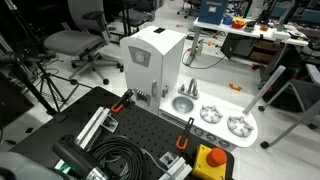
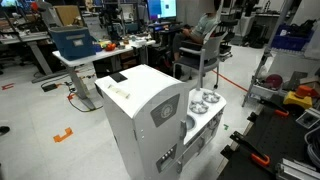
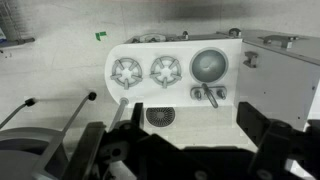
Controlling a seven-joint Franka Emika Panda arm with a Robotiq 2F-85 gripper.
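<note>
A white toy kitchen shows in all three views. Its tall cabinet stands at the left end of a low counter, with a round sink and two grey burners. From above, the wrist view shows the burners, the sink, a faucet and the cabinet at right. My gripper is open over the near side of the counter, its dark fingers wide apart. Nothing shows between them. I cannot make out the gripper clearly in the exterior views.
A black perforated base plate with coiled cables lies beside the kitchen. A yellow box with a red button sits at its corner. Office chairs stand behind. The pale floor beyond the counter is mostly clear.
</note>
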